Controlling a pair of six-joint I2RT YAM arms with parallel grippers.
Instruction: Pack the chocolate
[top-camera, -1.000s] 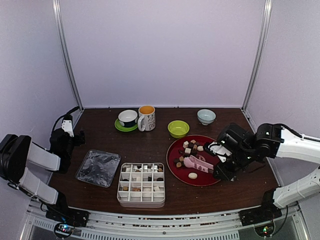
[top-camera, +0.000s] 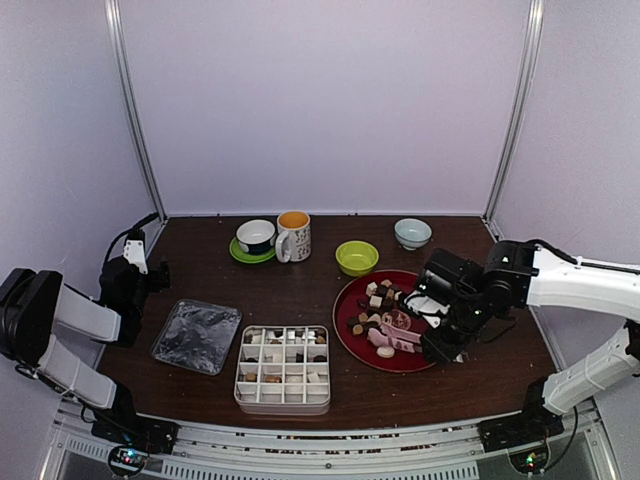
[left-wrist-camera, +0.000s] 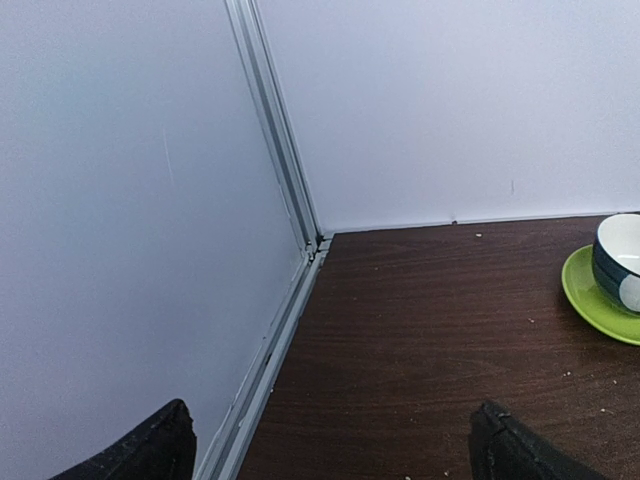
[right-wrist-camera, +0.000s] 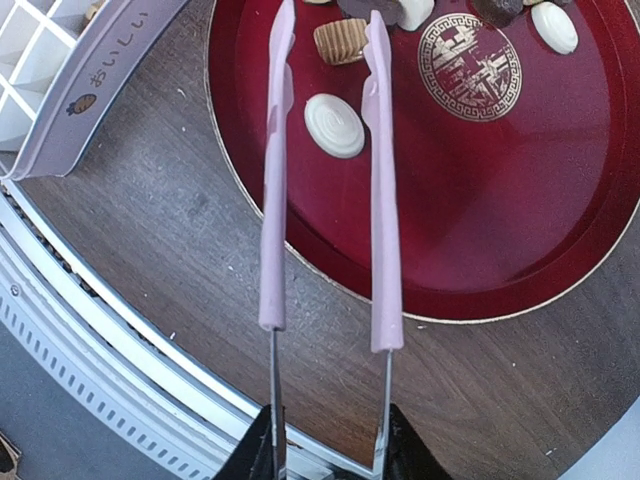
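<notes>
A red plate (top-camera: 355, 340) holds several chocolates: cubes, round dark and tan pieces, white discs. My right gripper is over the plate, its pink tong tips part open either side of a striped tan chocolate (right-wrist-camera: 338, 40), with a white disc (right-wrist-camera: 334, 126) lower between the tongs; whether the tips touch the tan piece I cannot tell. The compartment box (top-camera: 282, 398), with chocolates in some cells, stands left of the plate. My left gripper (top-camera: 155, 277) stands open and empty at the left edge, its black fingers low in the left wrist view.
A clear lid (top-camera: 195, 336) lies left of the box. Behind are a bowl on a green saucer (top-camera: 250, 254), a mug (top-camera: 294, 240), a green bowl (top-camera: 357, 258) and a light blue bowl (top-camera: 413, 233). The back left table is clear.
The right arm and its tongs have shifted slightly across the plate toward the near side, with the wrist a little higher. The left arm is unmoved.
</notes>
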